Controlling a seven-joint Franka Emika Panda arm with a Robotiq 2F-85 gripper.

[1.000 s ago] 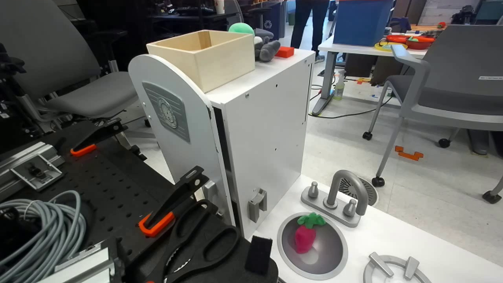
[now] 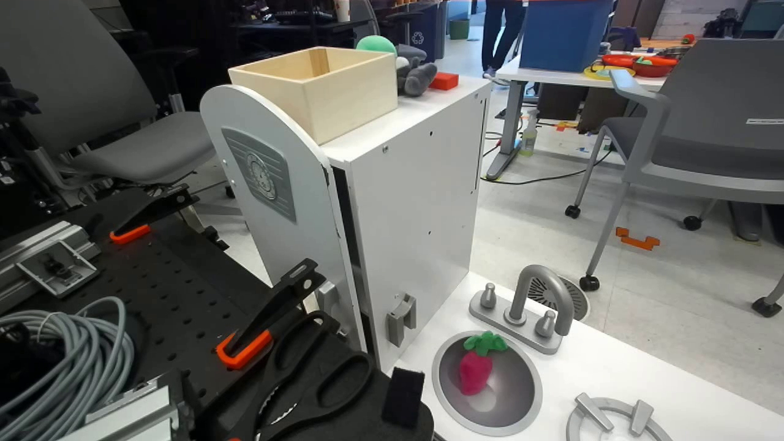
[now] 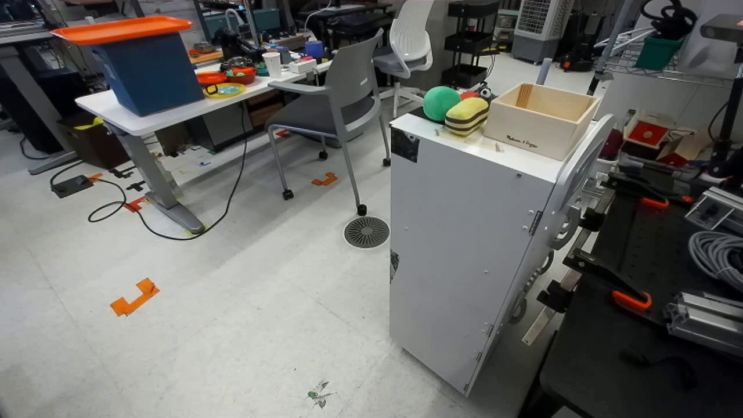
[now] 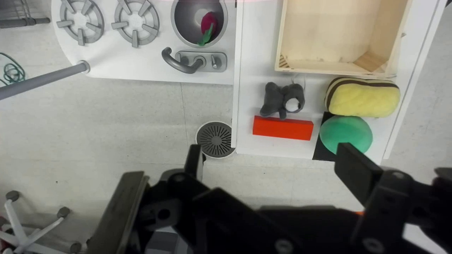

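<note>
High above the play kitchen, my gripper stands open in the wrist view, its two black fingers wide apart with nothing between them. On the white cabinet top lie a green ball [image 4: 346, 133], a yellow striped plush [image 4: 364, 99], a grey plush animal [image 4: 281, 100] and a red block [image 4: 283, 128]. Beside them sits an open wooden box [image 4: 326, 38]; the part of its inside that shows is empty. A dark pink plush with green leaves [image 2: 476, 371] rests in the round grey sink [image 2: 533, 400]. Neither exterior view shows the gripper.
Beside the sink rises a grey faucet [image 2: 542, 286], with stove burners [image 4: 135, 21] farther along the counter. Scissors [image 2: 309, 382] and clamps [image 2: 268, 316] lie on the black table. Beyond the cabinet's edge is open floor.
A person in the background has stepped farther away. The objects on the cabinet and in the sink have not moved.
</note>
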